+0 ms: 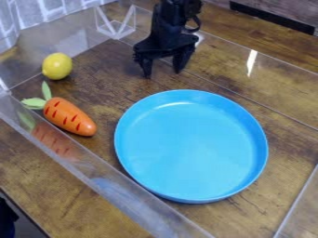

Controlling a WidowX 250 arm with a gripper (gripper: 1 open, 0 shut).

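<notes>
My black gripper (162, 61) is at the top middle of the camera view, low over the wooden surface behind the blue plate, its fingers apart with nothing visible between them. A round blue plate (191, 144) fills the lower middle. An orange toy carrot (69, 116) with green leaves lies left of the plate, and a yellow lemon (58, 66) lies above the carrot at the left.
A clear plastic wall (81, 172) runs along the lower left edge. The wooden surface (255, 74) is bare to the right and between the gripper and the plate. A pale object partly shows behind the arm.
</notes>
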